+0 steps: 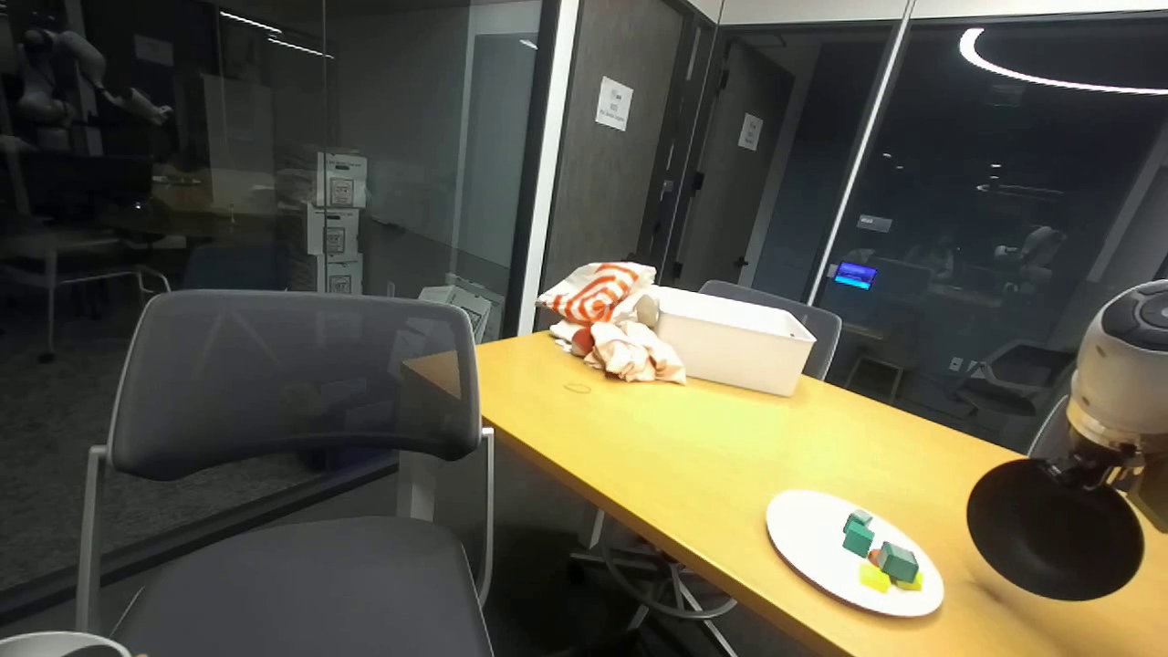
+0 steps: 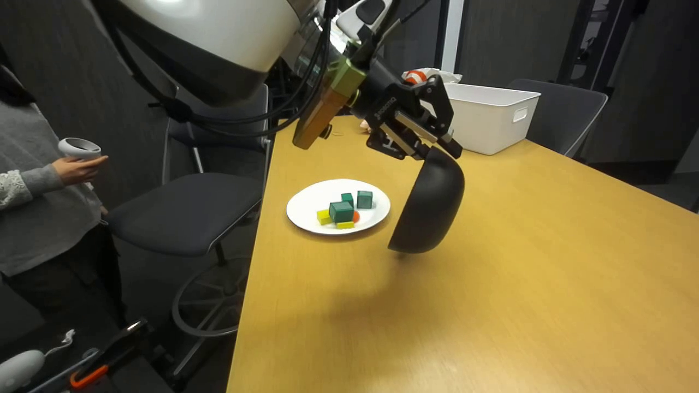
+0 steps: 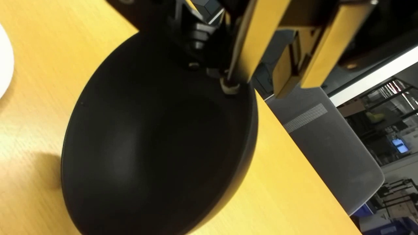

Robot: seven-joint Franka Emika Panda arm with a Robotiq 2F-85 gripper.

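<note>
A black bowl [image 2: 429, 203] stands steeply tilted above the table, its lower edge close to the wood; whether it touches cannot be told. At its upper rim, my gripper [image 2: 437, 148] has its fingers spread. In the wrist view, one finger [image 3: 256, 43] overlaps the bowl's rim, while the other finger [image 3: 333, 47] stands outside with a visible gap between it and the bowl [image 3: 149, 148]. Beside the bowl lies a white plate [image 2: 304, 208] holding several green blocks [image 2: 341, 210], yellow pieces [image 2: 324, 216] and an orange-red piece [image 2: 355, 216].
A white bin [image 1: 728, 339] stands at the table's far end, with a crumpled red-and-white bag [image 1: 599, 294] beside it. The plate sits near the table edge. Much of the tabletop [image 2: 524, 281] is clear. A person [image 2: 49, 190] stands beyond the chair.
</note>
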